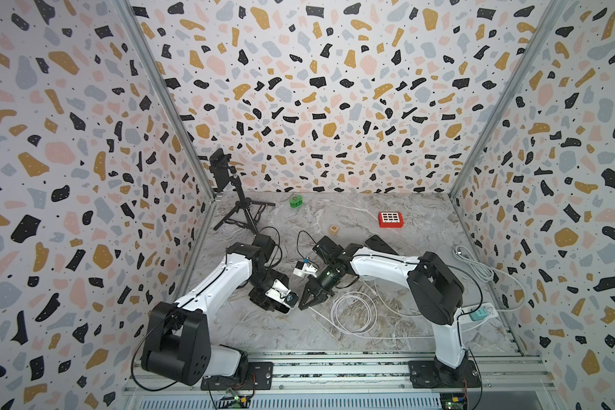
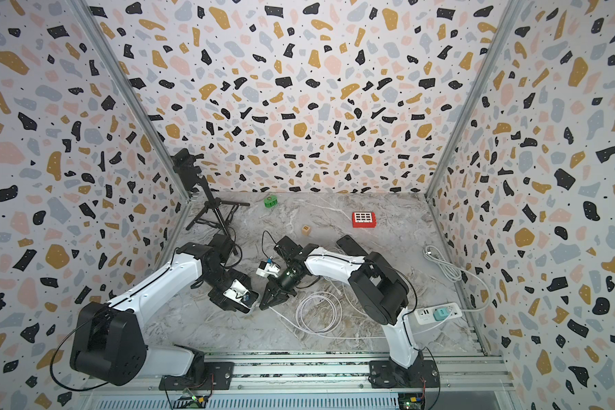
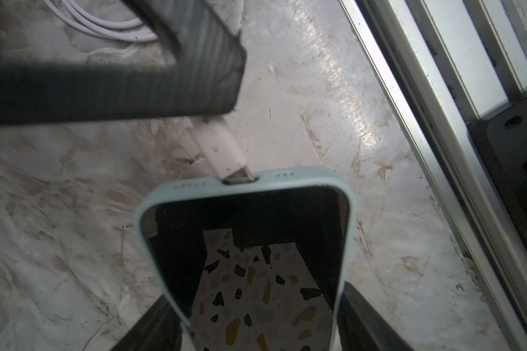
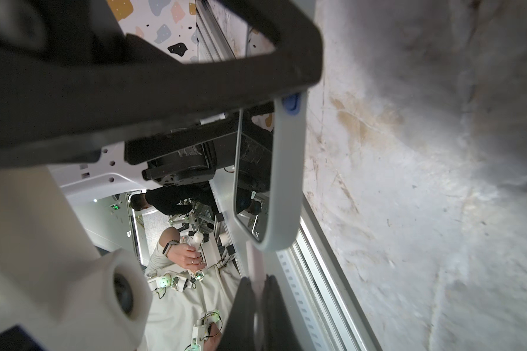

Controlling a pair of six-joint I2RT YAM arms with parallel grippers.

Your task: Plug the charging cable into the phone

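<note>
My left gripper is shut on the phone point(image 3: 246, 210), which has a dark screen and pale blue case; its fingers point(image 3: 158, 327) press both long sides. In the right wrist view the phone point(image 4: 288, 175) appears nearly edge-on. My right gripper is shut on the white cable plug point(image 4: 254, 260), just beside the phone's end. From the left wrist side, the plug point(image 3: 219, 146) meets the charging port at a slant. Some of its metal tip shows outside the opening; how far it enters, I cannot tell. The dark piece there is a finger of my right gripper, holding the plug.
White cable point(image 1: 355, 313) lies coiled below the right arm, leading toward the power strip point(image 1: 481, 312). Behind that arm lies a black slab point(image 1: 381, 244). A red box point(image 1: 390, 219), wooden cube point(image 1: 333, 229), green block point(image 1: 296, 201) and black tripod point(image 1: 242, 203) stand farther back.
</note>
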